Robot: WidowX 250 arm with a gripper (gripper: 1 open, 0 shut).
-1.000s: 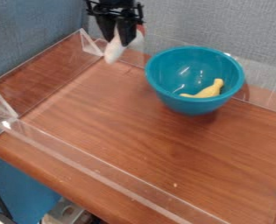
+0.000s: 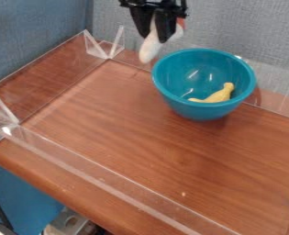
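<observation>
My black gripper (image 2: 159, 22) hangs at the top centre, shut on a white, elongated object (image 2: 151, 46) with a reddish part showing behind it. The held object is above and just left of a teal bowl (image 2: 202, 108). Inside the bowl lies a yellow, pear-shaped or pin-like object (image 2: 216, 95); the held object is outside the bowl's rim.
The wooden table (image 2: 134, 156) is clear in the middle and front. Clear plastic barriers with brackets (image 2: 5, 124) run along the left and back edges. Grey padded walls stand behind and to the left.
The gripper and the white object in it have moved right, toward the bowl, from left of centre at the back. The bowl and yellow object have stayed still.
</observation>
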